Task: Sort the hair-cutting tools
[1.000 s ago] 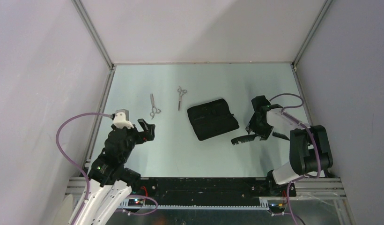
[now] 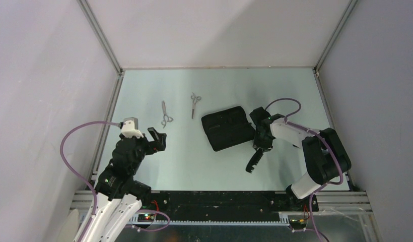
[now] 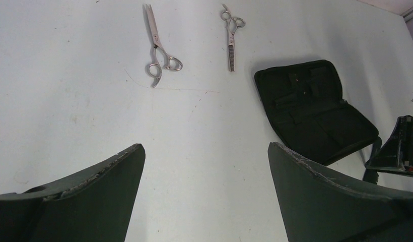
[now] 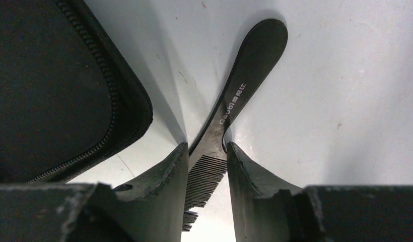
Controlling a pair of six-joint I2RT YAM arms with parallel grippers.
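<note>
A black comb (image 4: 245, 75) lies on the white table, its handle pointing up the right wrist view. My right gripper straddles its neck, one finger close against or touching each side; whether it grips cannot be told. The comb's toothed end (image 2: 254, 162) shows in front of that gripper in the top view. A black case (image 2: 228, 128) lies unfolded just left of my right gripper. Thinning scissors (image 3: 231, 40) and a second pair of scissors (image 3: 156, 43) rest to the case's left. My left gripper is open and empty at the table's left.
Another dark tool (image 2: 295, 146) is mostly hidden by the right arm. The case's rounded corner (image 4: 139, 113) is near the comb. Bare table spreads between the left gripper and the case.
My right gripper has moved left toward the case. The comb has turned from nearly level to slanting, its toothed end now nearer the front edge. The left arm and both scissors are still.
</note>
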